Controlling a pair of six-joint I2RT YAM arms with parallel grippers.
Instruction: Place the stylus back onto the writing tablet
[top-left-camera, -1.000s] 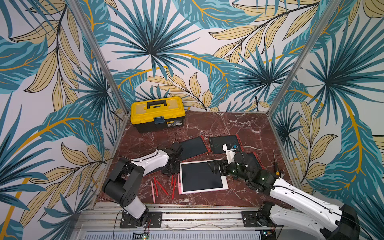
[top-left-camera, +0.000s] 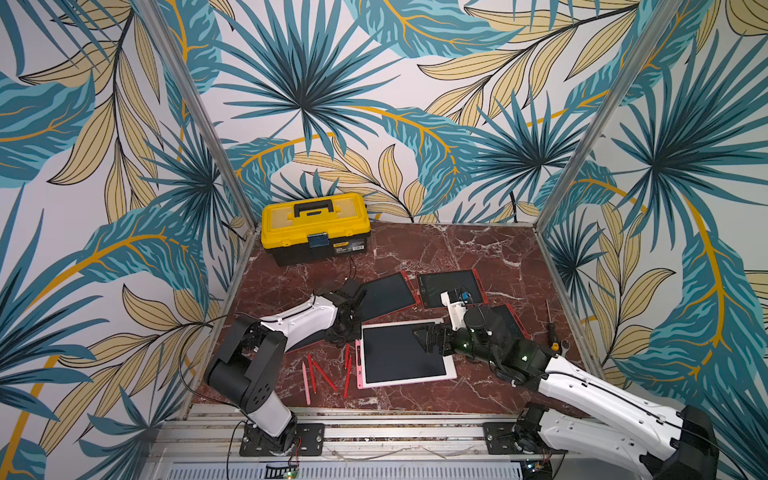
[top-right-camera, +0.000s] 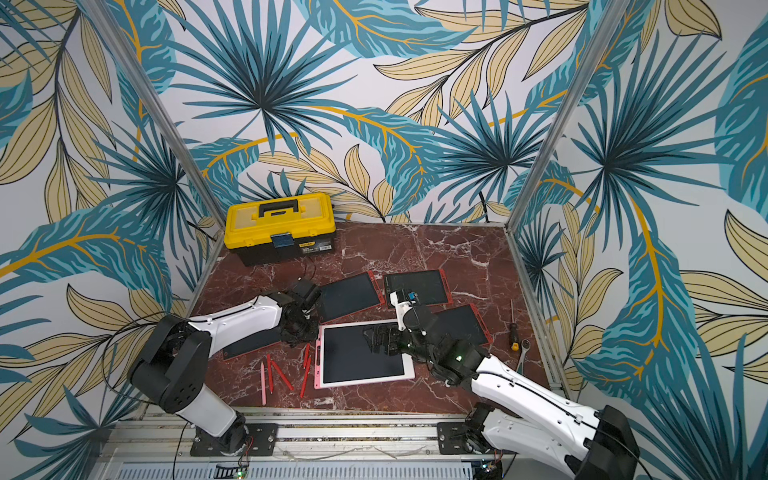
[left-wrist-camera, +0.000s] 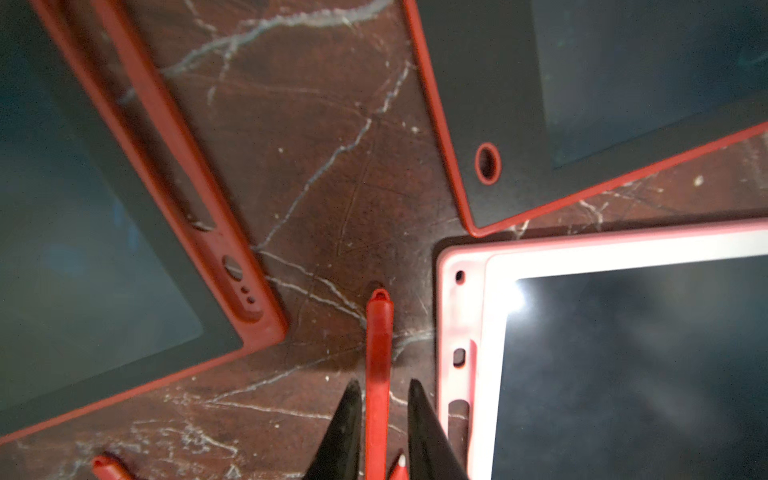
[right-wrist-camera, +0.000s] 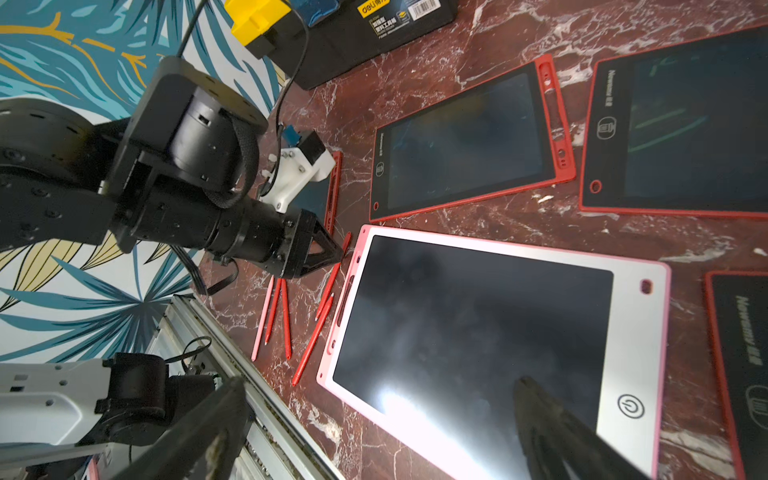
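Note:
A pink-and-white writing tablet (top-left-camera: 404, 352) lies at the front centre, with several red styluses (right-wrist-camera: 285, 316) and a pink stylus (right-wrist-camera: 261, 316) on the table to its left. My left gripper hangs over a red stylus (left-wrist-camera: 378, 328) beside the tablet's slotted edge; its fingertips are close together, and I cannot tell their height above the stylus. My right gripper (top-left-camera: 428, 340) stands open above the white tablet, nothing between its fingers.
Several dark red-framed tablets (top-right-camera: 416, 286) lie behind and beside the white one. A yellow toolbox (top-left-camera: 312, 220) stands at the back left, a screwdriver (top-right-camera: 513, 340) at the right. The back right is clear.
My left gripper has moved very slightly up and back from the front styluses. The right arm is almost unchanged.

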